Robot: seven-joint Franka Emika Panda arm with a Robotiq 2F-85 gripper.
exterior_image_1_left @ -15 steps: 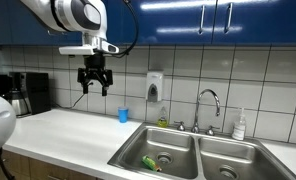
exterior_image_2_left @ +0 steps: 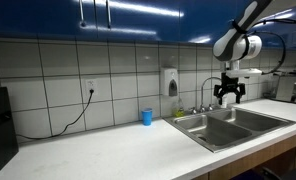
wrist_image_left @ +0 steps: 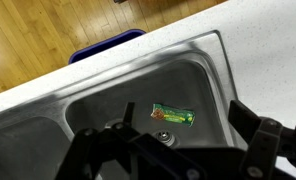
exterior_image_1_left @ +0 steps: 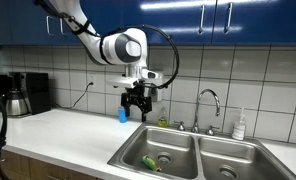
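A small green packet [wrist_image_left: 173,114] with an orange-red end lies in the sink basin beside the drain; from the front it shows as a green object [exterior_image_1_left: 149,162] in the left basin. My gripper is above that basin, its two dark fingers spread wide to either side of the packet in the wrist view. Nothing is held between them. In the first exterior view the gripper [exterior_image_1_left: 138,106] hangs well above the counter and the sink's left rim, apart from the packet.
The steel double sink [exterior_image_1_left: 193,144] has a tall faucet [exterior_image_1_left: 199,110] at its back. A green bottle [exterior_image_1_left: 162,119], a soap bottle [exterior_image_1_left: 240,125] and a blue cup [exterior_image_2_left: 147,117] stand near the wall. Blue cabinets [exterior_image_1_left: 248,22] hang overhead. The white counter [exterior_image_2_left: 98,158] is largely clear.
The arm has swung right and lowered, bringing my gripper from over the left part of the counter towards the sink. The packet has not moved.
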